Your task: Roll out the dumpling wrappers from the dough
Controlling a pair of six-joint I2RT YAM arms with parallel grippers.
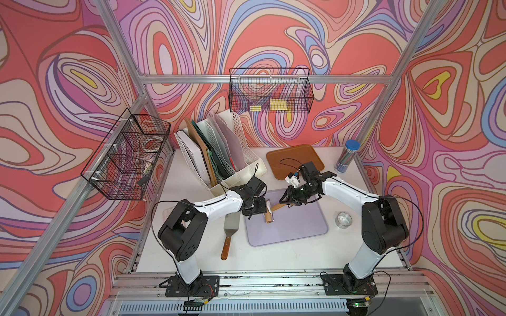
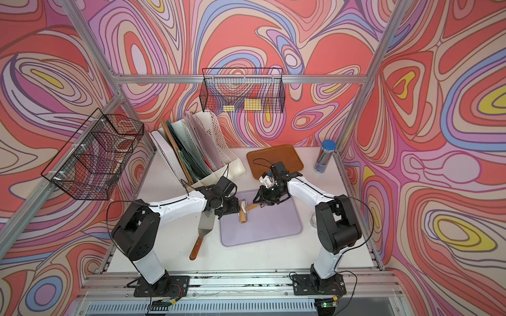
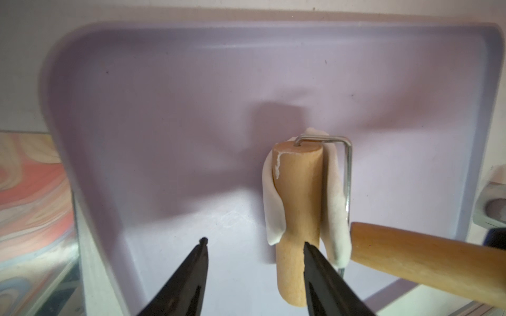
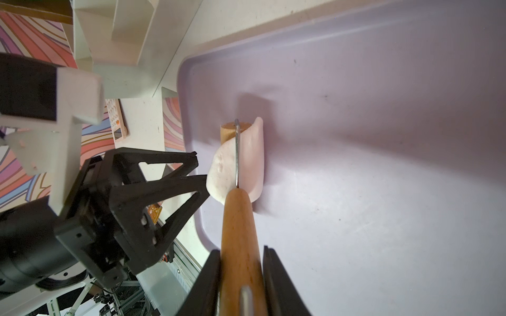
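Observation:
Dough (image 3: 335, 210) clings around the wooden roller (image 3: 296, 200), draped on both sides of it, over the lilac tray (image 3: 184, 131). In the right wrist view the dough (image 4: 237, 163) covers most of the roller, and a metal rod joins it to the wooden handle (image 4: 239, 231). My right gripper is shut on that handle. Just left of the roller, my left gripper stands open; nothing is between its fingers. From above, the left gripper (image 1: 262, 206) appears close beside the roller (image 1: 268, 216); whether it touches the dough cannot be told.
A spatula (image 1: 227, 243) lies left of the tray, partly under the left arm. File holders (image 1: 237, 173) stand behind it. A brown tray (image 1: 295, 160), a blue-lidded jar (image 1: 346, 156) and a metal cup (image 1: 343, 219) occupy the back and right. The lilac tray's right half is clear.

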